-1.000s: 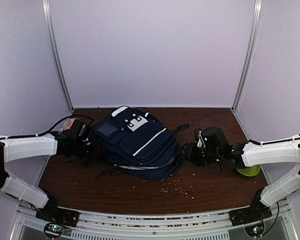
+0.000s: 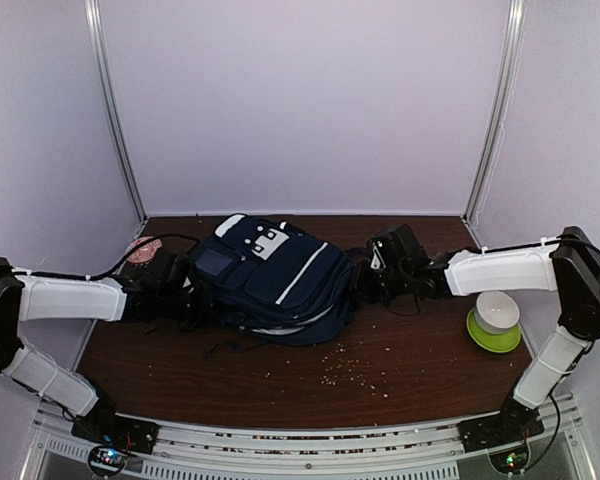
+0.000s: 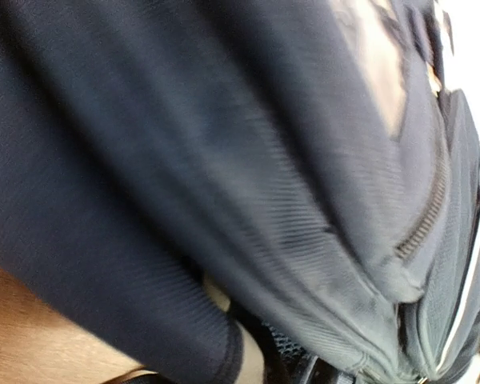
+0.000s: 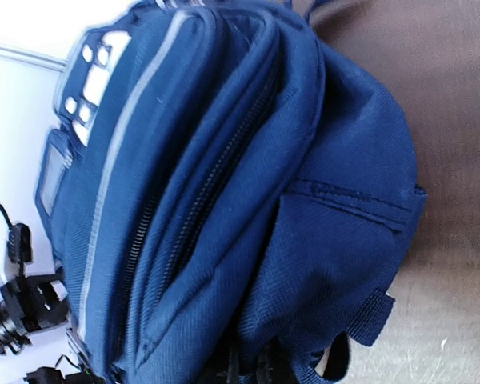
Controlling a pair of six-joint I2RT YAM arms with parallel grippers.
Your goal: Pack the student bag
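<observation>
A navy backpack with a white face patch lies slanted across the middle of the table. Against its right end, my right gripper is shut on the bag's fabric; the dark fingertips barely show in the right wrist view, sunk in the blue folds. On the other side, my left gripper presses close to the backpack's left edge and is shut. Dark cloth of the backpack fills the left wrist view, so whether any fabric sits between those fingers is hidden.
On the right, a white bowl rests on a green plate. A pink patterned item is partly hidden behind the left arm. Small crumbs are scattered in front of the bag, where the table is otherwise bare.
My right gripper has moved left and back against the bag, uncovering the bowl. The bag's right end has shifted slightly backward. My left gripper has edged right.
</observation>
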